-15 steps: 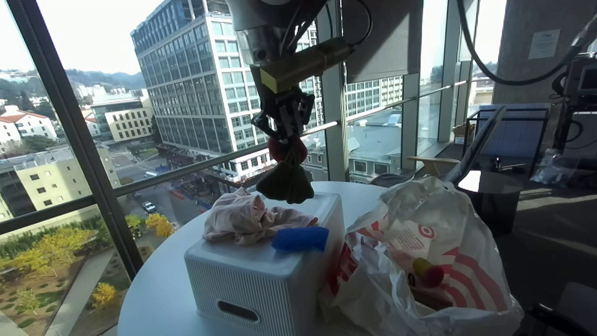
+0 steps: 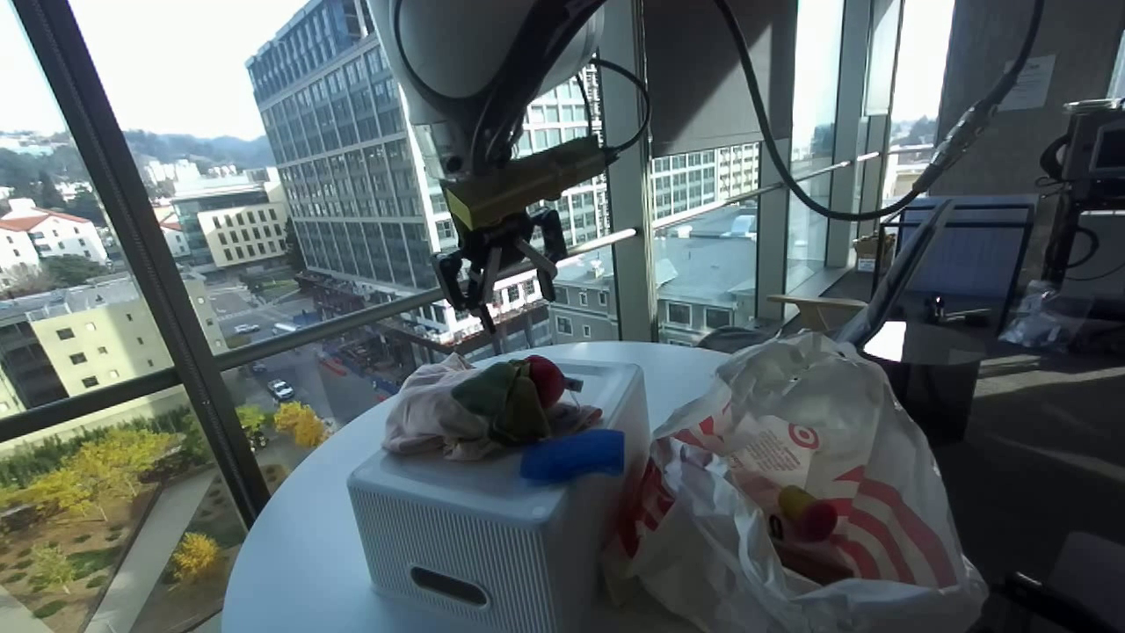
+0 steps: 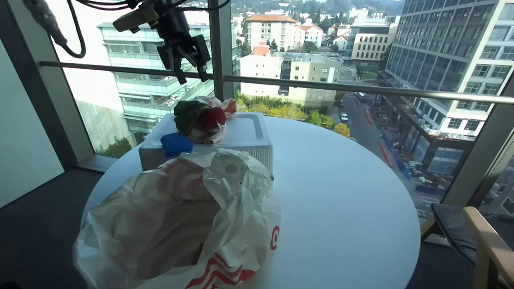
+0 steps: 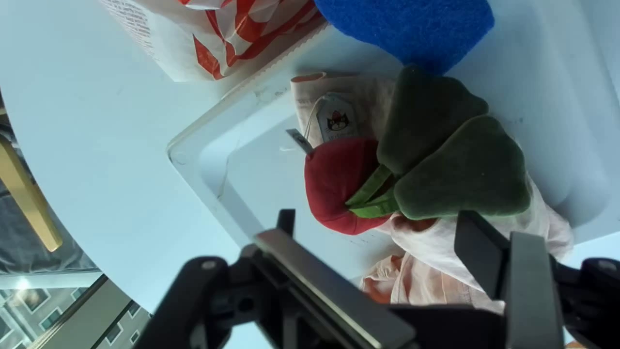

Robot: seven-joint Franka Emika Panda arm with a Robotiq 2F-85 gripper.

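Note:
A plush toy, a red ball (image 4: 343, 180) with green leaves (image 4: 465, 166) and a small paper tag, lies on a crumpled pale pink cloth (image 2: 427, 415). Both rest on the upturned white bin (image 2: 453, 517). My gripper (image 2: 517, 306) hangs in the air above them, its fingers apart with nothing between them. From the second exterior view the gripper (image 3: 193, 81) is likewise clear of the toy (image 3: 212, 118). Beside the cloth, near the bin's edge, lies a blue felt piece (image 4: 412, 29).
A white and red plastic bag (image 2: 844, 422) stands open beside the bin, with a yellow and red item (image 2: 809, 513) inside. Bare round table (image 3: 337, 202) spreads to the right in the second exterior view. A window rail (image 3: 366, 88) runs behind.
One second ago the plush toy hung from my gripper; now it is let go and lies on the cloth. The gripper has opened and moved left in exterior view 1. The blue piece shifted slightly.

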